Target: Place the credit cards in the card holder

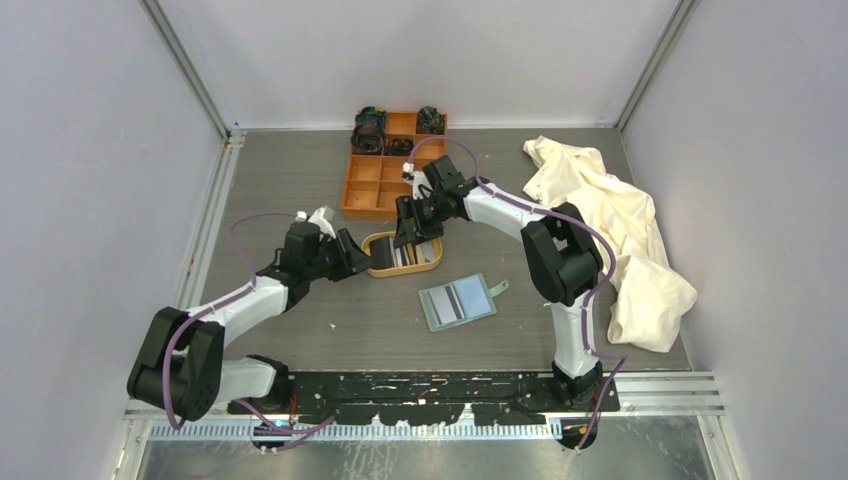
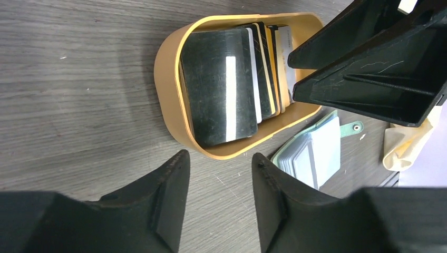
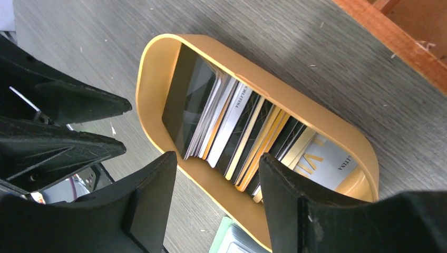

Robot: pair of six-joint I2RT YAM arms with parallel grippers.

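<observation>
A tan oval box [image 1: 404, 272] holds several cards standing on edge. At its left end in the left wrist view is a black card [image 2: 211, 89] with a white stripe; a white card [image 3: 329, 163] leans at the other end in the right wrist view. My right gripper is part open above the box, nothing between its fingers. By the box's left end, my left gripper also stands part open and empty. The card holder [image 1: 457, 302], pale green with a strap, lies open in front of the box with clear sleeves.
Behind the box stands an orange compartment tray [image 1: 375, 213] with black bundles in its rear cells. Cream cloth [image 1: 610, 220] is heaped at the right. Table space left of the box is free. Both grippers are close together.
</observation>
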